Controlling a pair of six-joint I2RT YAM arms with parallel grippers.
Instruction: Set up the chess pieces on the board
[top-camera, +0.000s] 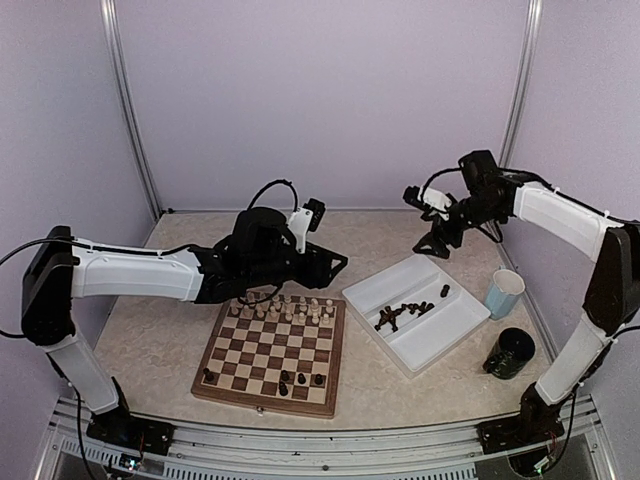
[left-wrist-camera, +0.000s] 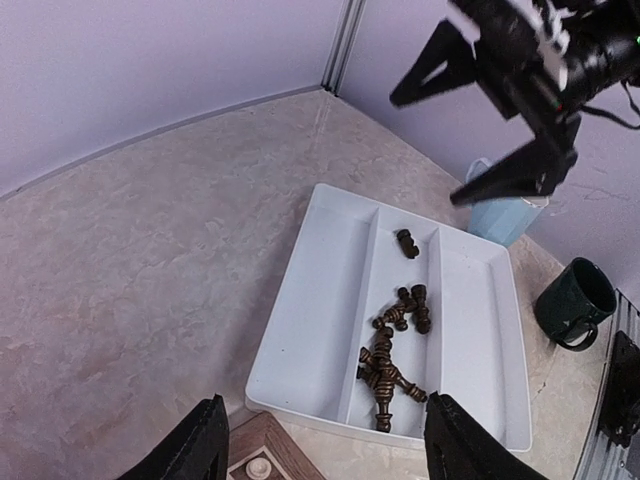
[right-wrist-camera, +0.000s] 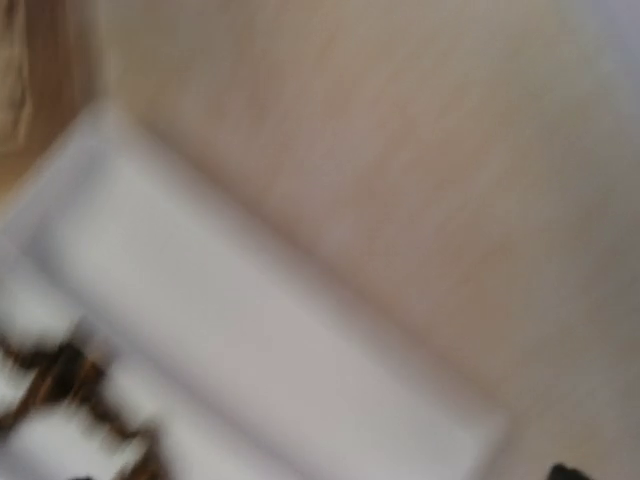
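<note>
The chessboard (top-camera: 262, 354) holds white pieces along its back rows and several black pieces near the front. Dark pieces (left-wrist-camera: 383, 372) lie jumbled in the middle compartment of the white tray (top-camera: 450, 325), one apart toward the back. My left gripper (top-camera: 325, 266) hangs over the back of the board, open, nothing seen between its fingers. My right gripper (top-camera: 431, 243) is raised above the back of the tray, its fingers apart and empty in the left wrist view. The right wrist view is blurred.
A light blue mug (top-camera: 503, 293) and a dark mug (top-camera: 508, 353) stand right of the tray. The table's back left is clear. Walls enclose the sides and back.
</note>
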